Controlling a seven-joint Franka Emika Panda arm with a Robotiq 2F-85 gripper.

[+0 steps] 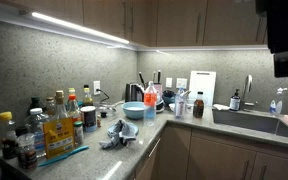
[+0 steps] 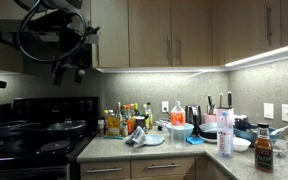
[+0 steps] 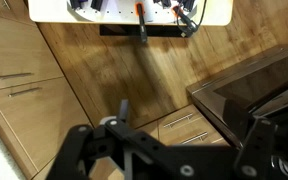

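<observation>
My gripper hangs high at the upper left in exterior view 2, in front of the wall cabinets and well above the stove. Its fingers stand apart with nothing visible between them. Dark fingers show in the wrist view, with wooden floor far below. In exterior view 1 only a dark piece of the arm enters at the upper right. Far from the gripper, on the counter, are a blue bowl, a grey cloth and a clear bottle with an orange label.
Several bottles and jars crowd the counter's wall side, including a yellow package. A pan sits on the black stove. Near the corner stand a knife block and a dark sauce bottle. The sink lies to the right.
</observation>
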